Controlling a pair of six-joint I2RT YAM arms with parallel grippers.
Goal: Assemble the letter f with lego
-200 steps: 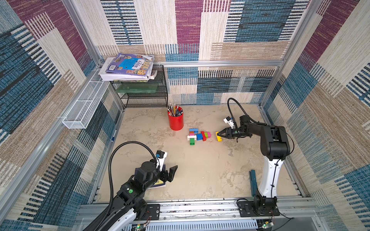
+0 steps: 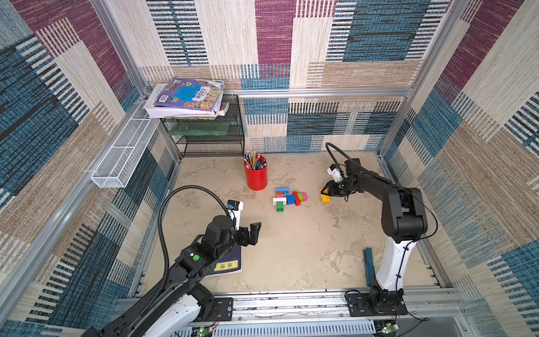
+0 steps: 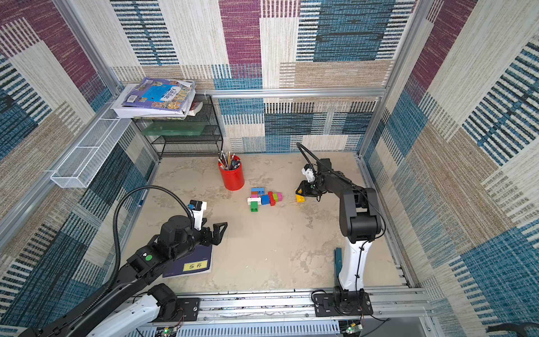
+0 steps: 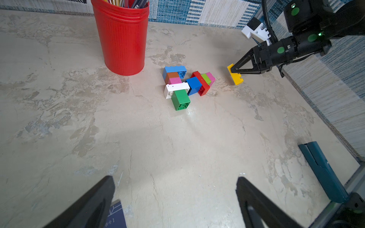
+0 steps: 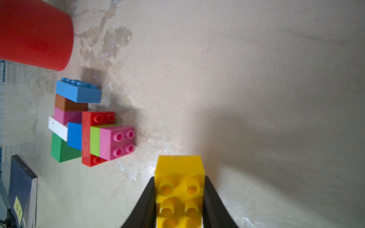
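Note:
A yellow brick (image 5: 178,169) (image 4: 235,74) is between the fingers of my right gripper (image 2: 326,191), which appears shut on it, just right of a cluster of joined-looking bricks. The cluster has a light blue brick (image 5: 78,92), red brick (image 5: 87,144), lime brick (image 5: 95,140), pink brick (image 5: 117,144), white brick (image 4: 176,86), blue brick (image 4: 193,85) and green brick (image 4: 180,100), plus brown and another pink piece. Whether they are attached I cannot tell. My left gripper (image 2: 252,233) hangs open over the lower left of the table, nothing between its fingers.
A red pen cup (image 2: 256,178) stands behind the bricks. A dark book (image 3: 179,266) lies under the left arm, a teal stapler-like object (image 2: 369,266) at the front right. A wire shelf (image 2: 213,146) stands at back left. The table's middle foreground is clear.
My right gripper has moved slightly right and back with the yellow brick. My left arm has risen and shifted a little toward the back.

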